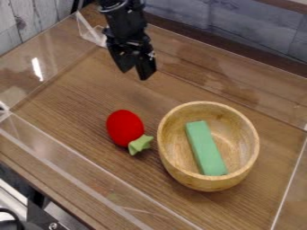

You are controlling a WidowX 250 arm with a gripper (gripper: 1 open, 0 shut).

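My black gripper (135, 63) hangs at the top centre of the camera view, open, well behind the other objects. A red, rounded object with a green top (125, 127) lies on the wooden table toward the lower centre. A yellow bowl (229, 123) sits to its right, holding a long green bar (204, 148).
The wooden table (72, 108) is clear across the left and in the middle between gripper and bowl. A dark raised edge (240, 22) runs along the back right. A pale wall is at the top left.
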